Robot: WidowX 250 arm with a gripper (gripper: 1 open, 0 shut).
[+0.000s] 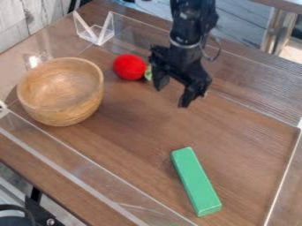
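My black gripper (176,85) hangs over the back middle of the wooden table, open, with its fingers spread and pointing down. A red round object (130,65) lies just left of it, with a small green piece at its right side, partly hidden by the gripper. A wooden bowl (59,92) sits at the left. A long green block (196,181) lies at the front right.
A clear angular plastic piece (98,26) is at the back left. The centre and right of the table are bare except for the green block. Transparent strips run along the table's sides.
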